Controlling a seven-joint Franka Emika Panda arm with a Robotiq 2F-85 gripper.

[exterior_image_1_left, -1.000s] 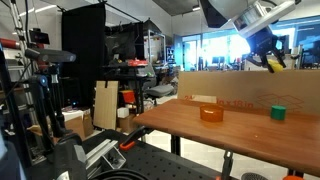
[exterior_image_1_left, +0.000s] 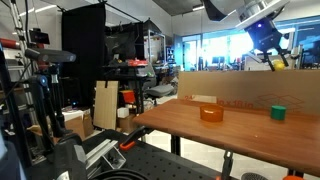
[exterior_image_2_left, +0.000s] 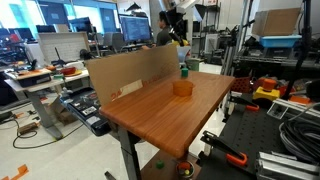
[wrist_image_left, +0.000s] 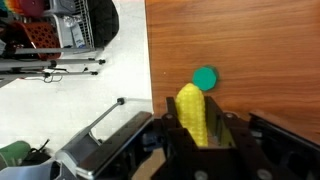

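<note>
A yellow object (wrist_image_left: 191, 112) is clasped in my gripper (exterior_image_1_left: 277, 60), which is shut on it; its long rounded form points out past the fingers in the wrist view. High over the table (exterior_image_1_left: 180, 118), clear of its surface, the gripper hangs near the far right end. Below it stands a small green cup (exterior_image_1_left: 278, 112), seen from above as a green disc (wrist_image_left: 205, 78) just past the yellow object's tip. An orange bowl (exterior_image_1_left: 211, 112) rests toward the middle of the table, apart from the cup.
A brown cardboard panel (exterior_image_2_left: 115, 76) rises along one long edge of the table. Bare wood (exterior_image_2_left: 160, 122) surrounds the bowl and cup. In the wrist view, white floor (wrist_image_left: 120, 60) lies beyond the table's edge.
The arm has shifted only slightly, carrying the yellow object a little to the right in exterior view 1. Cup and bowl have stayed where they were.
</note>
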